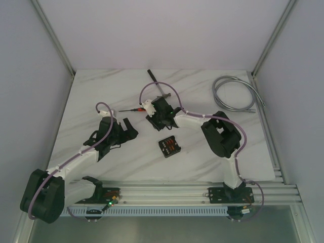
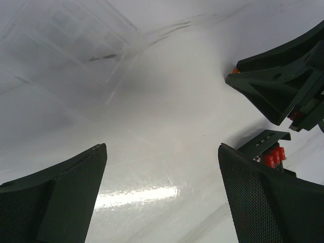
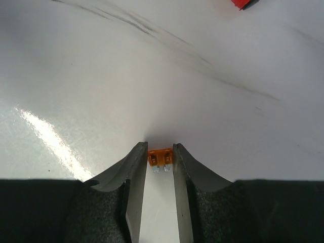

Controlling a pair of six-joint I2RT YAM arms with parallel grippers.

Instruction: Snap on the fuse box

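Observation:
My right gripper [image 1: 152,123] is over the table, its narrow fingertips around a small orange fuse piece [image 3: 160,157] with two metal prongs; whether they grip it firmly I cannot tell. The black fuse box [image 1: 169,146], with red parts inside, lies in front of it, also partly visible at the lower right of the left wrist view [image 2: 262,146]. My left gripper [image 1: 129,129] stands open with nothing between its fingers, left of the box and the right gripper.
A screwdriver [image 1: 140,109] and a hammer [image 1: 159,86] lie behind the grippers. A coiled grey hose [image 1: 223,105] is at the back right. The table's left and right front areas are clear.

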